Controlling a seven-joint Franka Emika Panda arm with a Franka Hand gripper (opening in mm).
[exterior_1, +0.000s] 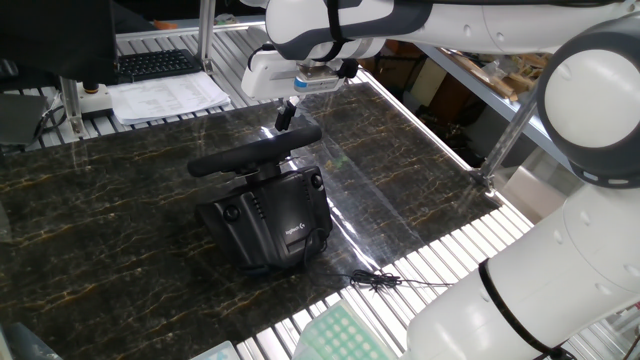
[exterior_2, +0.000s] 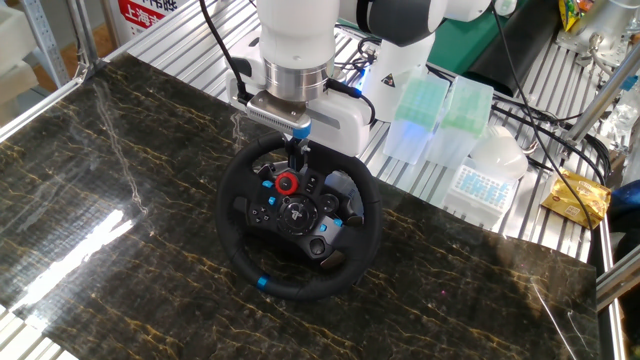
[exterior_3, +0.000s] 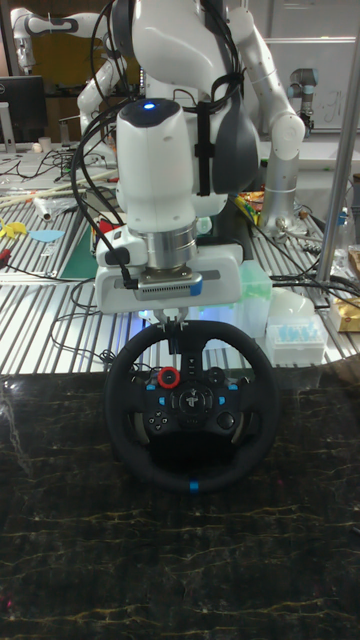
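Observation:
A black steering wheel (exterior_2: 366, 235) with a red dial and blue-marked buttons is mounted on a black base (exterior_1: 270, 225), which rests on the dark marbled tabletop. The blue mark on the rim is at the bottom in exterior view 3. My gripper (exterior_1: 285, 117) points down at the upper part of the wheel, on its face side. In exterior view 2 the dark fingertips (exterior_2: 294, 160) are just above the red dial (exterior_2: 287, 183). Its fingers look close together, but whether they touch the wheel or grip anything is unclear.
A cable (exterior_1: 375, 279) runs from the wheel base towards the arm. Translucent boxes (exterior_2: 417, 110) and a white rack (exterior_2: 480, 195) stand on the slatted metal behind the tabletop. Papers (exterior_1: 168, 97) and a keyboard (exterior_1: 158, 65) lie beyond it. The marbled surface around the wheel is clear.

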